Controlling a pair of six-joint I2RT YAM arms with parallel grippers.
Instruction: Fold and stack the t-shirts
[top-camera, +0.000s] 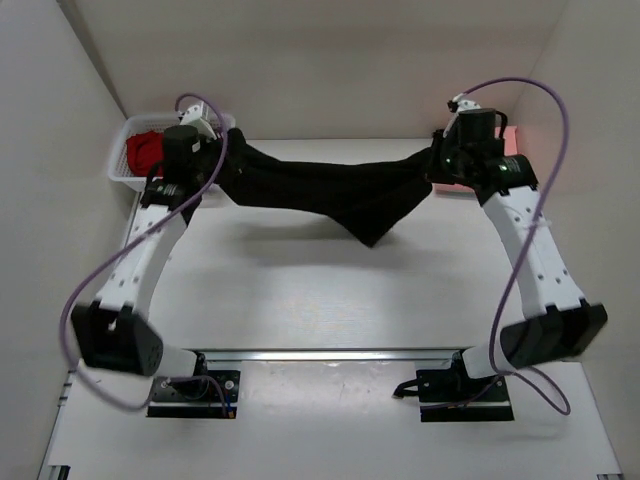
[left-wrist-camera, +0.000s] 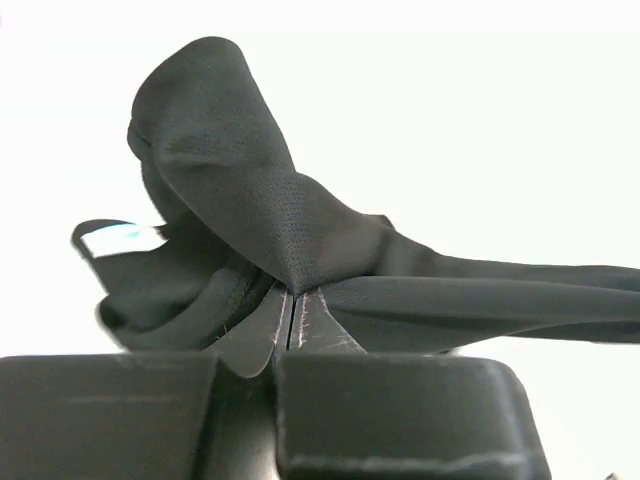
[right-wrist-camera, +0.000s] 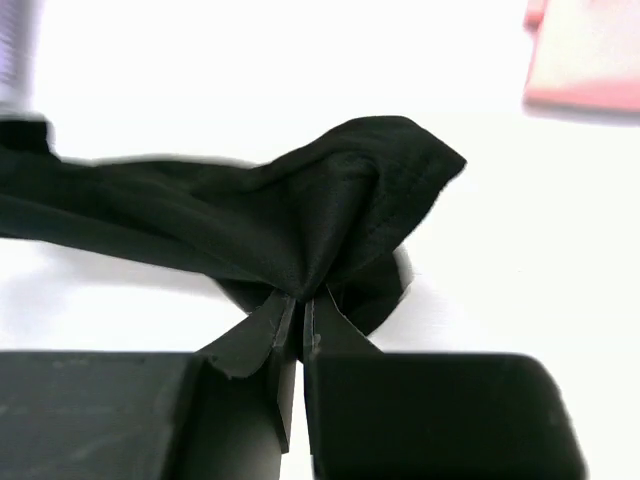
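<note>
A black T-shirt (top-camera: 330, 185) hangs stretched between my two grippers above the white table (top-camera: 320, 300), its middle drooping toward the front. My left gripper is shut on one end, which bunches over its fingertips with a small light label showing. My right gripper is shut on the other end, the cloth gathered above its fingers.
A white basket (top-camera: 128, 130) with red cloth (top-camera: 143, 152) sits at the back left. Pink folded cloth (right-wrist-camera: 585, 55) lies at the back right, partly behind my right arm in the top view. The front of the table is clear.
</note>
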